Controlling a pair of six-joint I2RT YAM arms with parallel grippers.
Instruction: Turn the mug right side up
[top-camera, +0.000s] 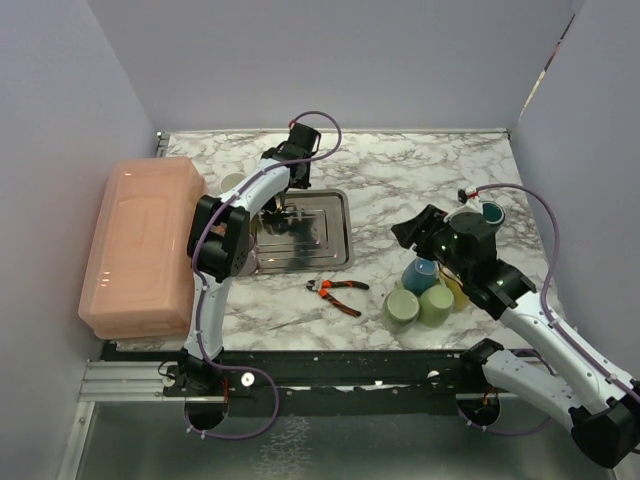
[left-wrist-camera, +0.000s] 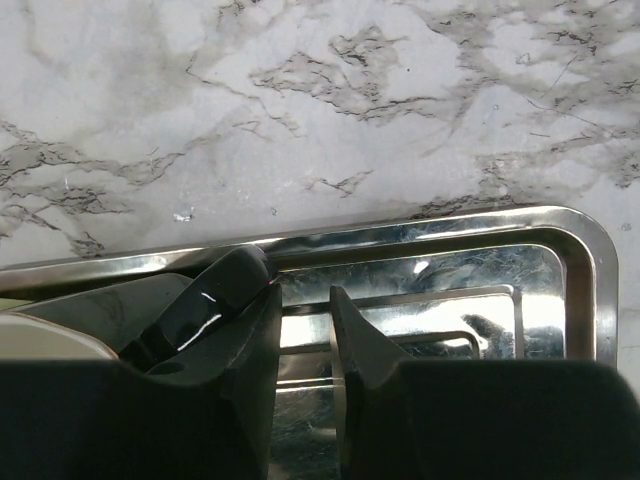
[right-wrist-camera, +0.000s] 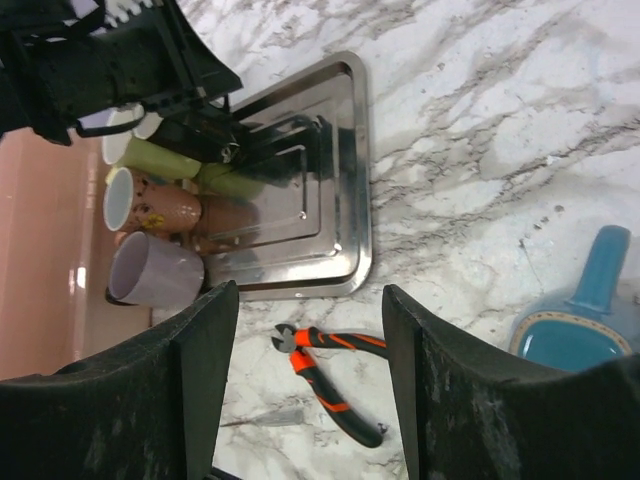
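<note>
My left gripper (top-camera: 298, 178) is over the back-left of the steel tray (left-wrist-camera: 590, 300); in the left wrist view its narrowed fingers have a gap between them, beside a dark object (left-wrist-camera: 225, 290) and a cream-rimmed cup (left-wrist-camera: 40, 340). Several mugs or cups stand along the tray's left, including an orange one (right-wrist-camera: 160, 205) and a purple one (right-wrist-camera: 160, 270); all are upright. My right gripper stands open above the right side of the table, near blue (top-camera: 418, 275) and green (top-camera: 400, 308) cups, nothing between its fingers.
A large salmon bin (top-camera: 135, 245) fills the left side. Orange-handled cutters (top-camera: 340, 300) lie below the tray. Bare marble is free behind and right of the tray. Walls border both sides.
</note>
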